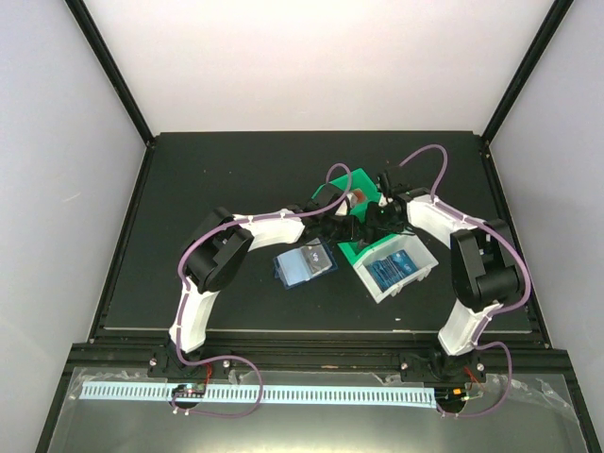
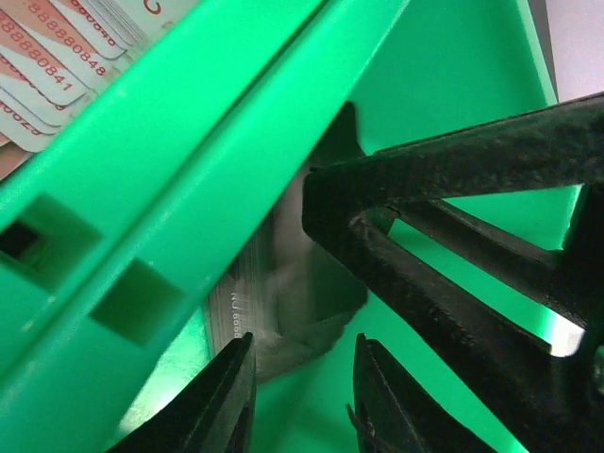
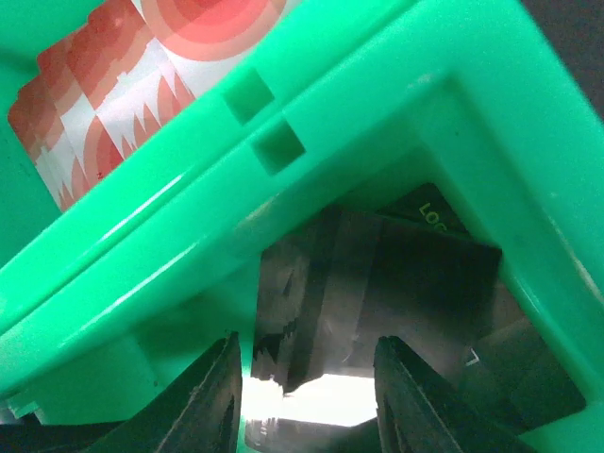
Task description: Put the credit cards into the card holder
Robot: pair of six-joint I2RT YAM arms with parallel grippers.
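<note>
The open blue card holder [image 1: 305, 263] lies on the dark table, left of the bins. Dark cards [image 3: 377, 283] lie overlapping in one compartment of the green bin [image 1: 349, 252]. My right gripper stands above them, fingers apart, with a dark card showing behind the gap. Over the same compartment is my left gripper. Its fingertips stand apart, with green floor and a card's lower corner seen beyond them. Whether anything is pinched there is unclear. Orange-and-white cards [image 3: 123, 94] fill the neighbouring compartment, behind a green divider.
A white bin [image 1: 431, 264] with blue cards [image 1: 392, 270] stands against the green one. Both grippers are very close together; black parts of the right one cross the left wrist view. Free table lies to the left and behind.
</note>
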